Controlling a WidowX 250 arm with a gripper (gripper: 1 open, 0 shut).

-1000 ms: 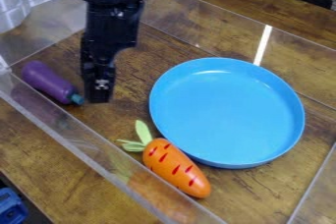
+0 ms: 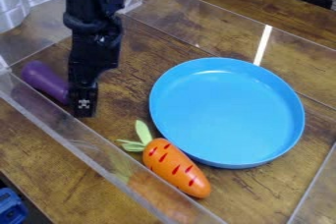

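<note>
A purple eggplant toy [image 2: 43, 79] lies at the left, its right end hidden by my black gripper [image 2: 77, 95], which is down low over it. I cannot tell whether the fingers are open or shut. An orange carrot toy [image 2: 174, 169] with a pale green top lies at the bottom middle. A round blue plate [image 2: 226, 105] occupies the right half.
Clear plastic walls border the wooden surface [image 2: 197, 31], one running diagonally along the near left. A blue object [image 2: 8, 208] sits outside at the bottom left corner. Bare wood shows above the plate.
My gripper has moved left from beside the plate onto the eggplant's right end. The eggplant, carrot and plate look unmoved.
</note>
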